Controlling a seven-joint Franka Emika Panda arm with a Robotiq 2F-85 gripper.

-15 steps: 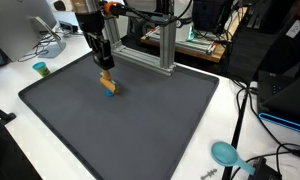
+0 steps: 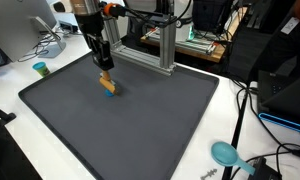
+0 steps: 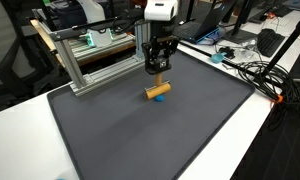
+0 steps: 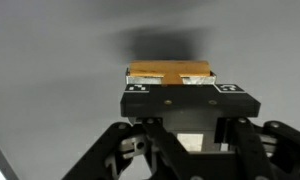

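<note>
A wooden mallet-like piece has a cylindrical head (image 3: 157, 91) and a short upright handle (image 3: 158, 77). My gripper (image 3: 158, 70) points down from above, shut on the handle. From the wrist, the wooden piece (image 4: 170, 67) spans the space past the fingers, and its handle runs between the pale fingertips of my gripper. A small blue object (image 2: 111, 93) shows beside the head at board level, partly covered by it; whether the two touch, I cannot tell.
The dark grey board (image 2: 130, 130) is mostly bare around the gripper. A silver-grey metal frame (image 3: 100, 75) stands at its back edge. A small green-and-blue cup (image 2: 41, 69) sits off the board, as does a turquoise object (image 2: 230, 156) in front at the right.
</note>
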